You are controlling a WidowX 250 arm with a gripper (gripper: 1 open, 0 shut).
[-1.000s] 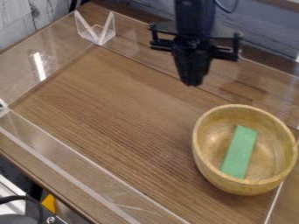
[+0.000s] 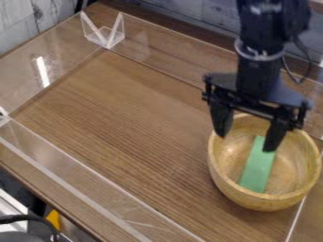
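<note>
A wooden bowl [image 2: 229, 184] sits at the right on the table, holding a green elongated block [image 2: 259, 164]. The black gripper [image 2: 258, 122] is lowered over the bowl's back part, its fingers pointing down at either side, spread open. Whether the fingertips are inside the rim is hard to tell.
A clear wire or plastic basket-like object [image 2: 105, 30] stands at the back left. The left and middle of the wooden table [image 2: 101, 123] are otherwise clear, with a raised edge along the left.
The gripper has come forward and down from the back of the table to over the bowl. The bowl and green block look unmoved.
</note>
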